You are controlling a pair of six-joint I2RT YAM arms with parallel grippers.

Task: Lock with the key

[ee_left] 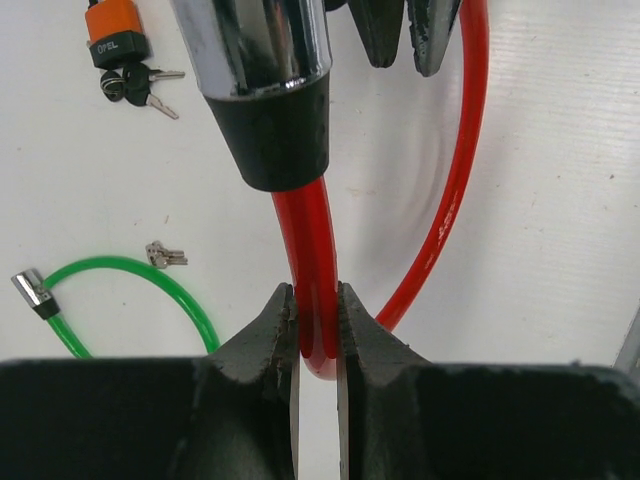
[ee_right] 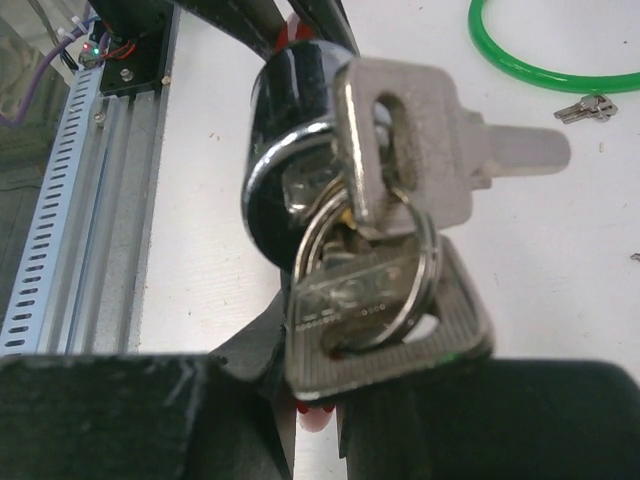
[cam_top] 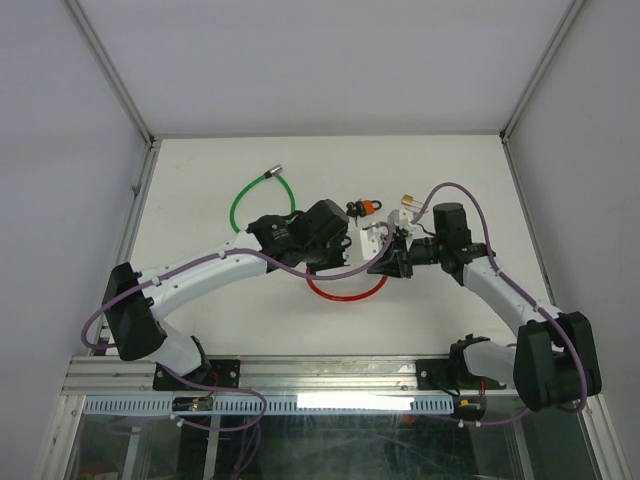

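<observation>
My left gripper is shut on one end of the red cable lock, just behind its black-and-chrome head. The right gripper is shut on a red part of the same lock, mostly hidden behind the keys. In the right wrist view, a ring with two keys hangs before the chrome-rimmed face of the black lock barrel. One key's blade points sideways, free of the barrel. Whether the other sits in the keyhole, or the lock's ends are joined, I cannot tell. Both grippers are close together over the table.
A green cable lock lies at the back left. Behind the grippers is an orange padlock with keys; small loose keys lie near the green cable. A brass padlock sits at the back right. The front table area is clear.
</observation>
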